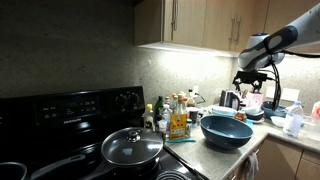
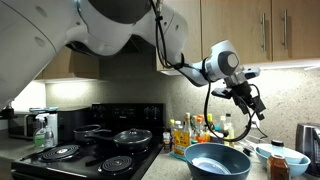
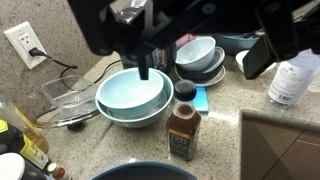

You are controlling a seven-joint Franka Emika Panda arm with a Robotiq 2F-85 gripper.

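Observation:
My gripper hangs open above the counter, with no object held between its fingers. Below it in the wrist view, light blue bowls [image 3: 133, 92] sit nested together. Just right of them stands a brown sauce bottle [image 3: 183, 125] with a dark cap, upright and clear of the fingers. A large dark blue bowl [image 1: 226, 131] rests on the counter nearer the stove. In exterior view 2 the gripper [image 2: 250, 112] is over the area behind that bowl.
Several bottles [image 1: 180, 118] crowd the counter by the stove. A lidded pan [image 1: 132, 148] is on the cooktop. More grey-blue bowls [image 3: 198, 52] are stacked farther back, and a clear jug [image 3: 291, 80] stands at the right. Cabinets [image 1: 190, 22] overhang the counter.

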